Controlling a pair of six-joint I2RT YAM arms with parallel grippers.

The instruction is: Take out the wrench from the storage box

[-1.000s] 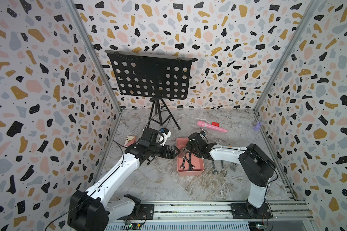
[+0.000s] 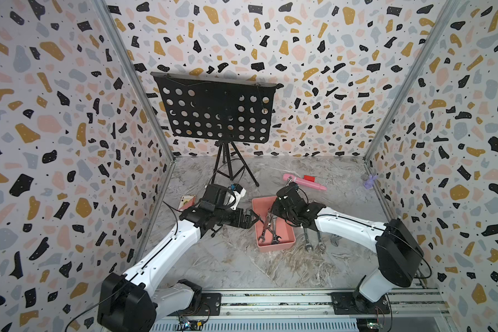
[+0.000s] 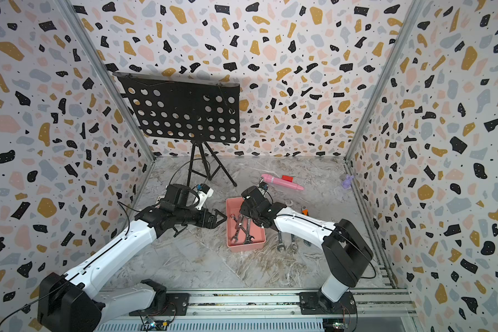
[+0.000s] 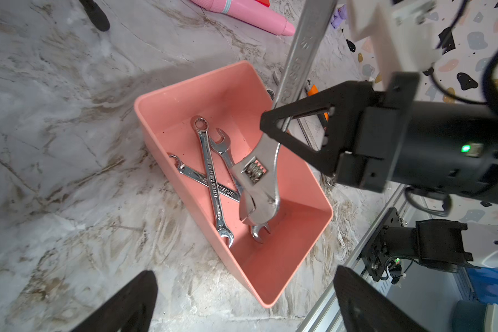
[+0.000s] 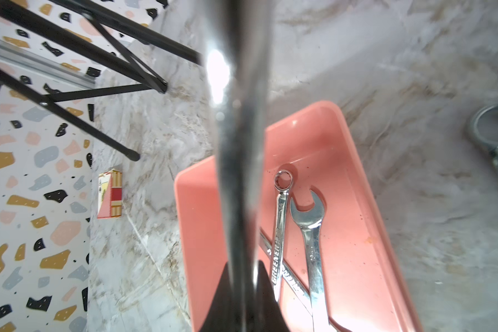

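Note:
A silver adjustable wrench (image 4: 262, 157) is gripped across its handle by my right gripper, tilted with its head lower. In the left wrist view its head overlaps the pink storage box (image 4: 188, 199), above the smaller wrenches. Seen from the right wrist, the handle (image 5: 238, 166) rises edge-on and blurred between my shut right fingers. Inside the box lie a ring spanner (image 4: 211, 179), an open-ended spanner (image 5: 314, 260) and another crossing beneath. My left gripper is open and empty, its dark fingers wide apart, left of the box.
Several wrenches (image 2: 308, 243) lie on the marble table right of the box. A pink cylinder (image 2: 304, 182) and a red item (image 2: 309, 178) are behind. A black perforated stand (image 2: 227, 160) rises at back left. Front table is clear.
My right gripper has risen and moved right with the adjustable wrench, lifting its head clear of the smaller wrenches. The box has shifted slightly. The left arm stays still.

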